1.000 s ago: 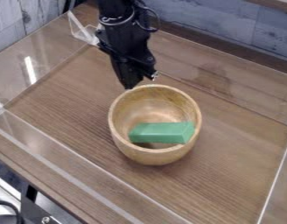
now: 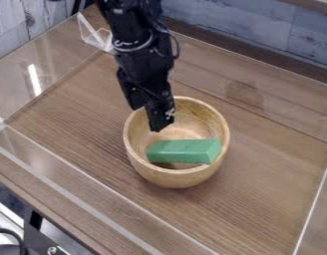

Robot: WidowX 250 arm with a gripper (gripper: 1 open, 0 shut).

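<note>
A black robot arm reaches down from the top centre, its gripper (image 2: 148, 118) hanging over the back left rim of a round wooden bowl (image 2: 210, 116). Inside the bowl, toward the front, lies a green rectangular block (image 2: 186, 149). The gripper is dark and its fingers are hard to make out, so whether it is open or shut is unclear. It appears clear of the block.
The bowl stands on a brown wooden tabletop (image 2: 259, 199), which is bare to the right and left. A blue-grey panelled wall (image 2: 259, 25) runs along the back right. A dark cable loop sits at the bottom left corner.
The arm has come down and forward toward the bowl, its gripper now lower, at the back left rim. The bowl and green block look unmoved.
</note>
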